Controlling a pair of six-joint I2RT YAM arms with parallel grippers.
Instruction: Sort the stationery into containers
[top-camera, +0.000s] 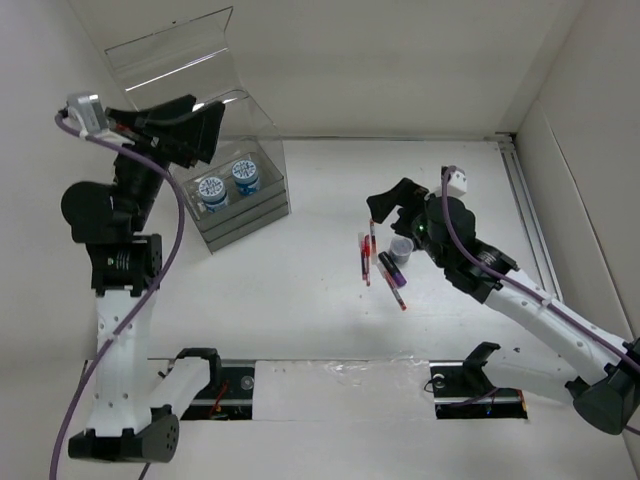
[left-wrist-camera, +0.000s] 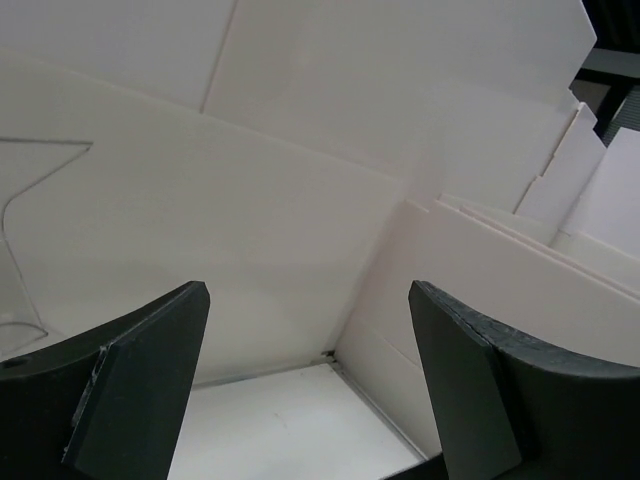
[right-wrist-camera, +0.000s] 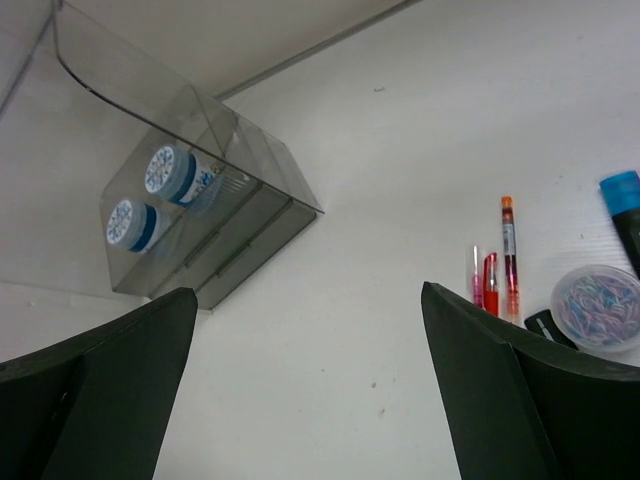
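Observation:
In the top view, a grey clear box (top-camera: 238, 222) at back left, lid raised, holds two blue-white jars (top-camera: 212, 191) (top-camera: 245, 175). My left gripper (top-camera: 190, 135) is raised over the box's left part; in its wrist view the fingers are apart with nothing visible between. My right gripper is open and empty, above several pens (right-wrist-camera: 508, 240), dark markers (right-wrist-camera: 627, 225) and a clear round container (right-wrist-camera: 596, 305) of small coloured items, on the white table's right half.
The middle and front of the white tabletop (top-camera: 290, 300) are clear. White walls (top-camera: 590, 180) bound the workspace, and the box's raised lid stands against the back.

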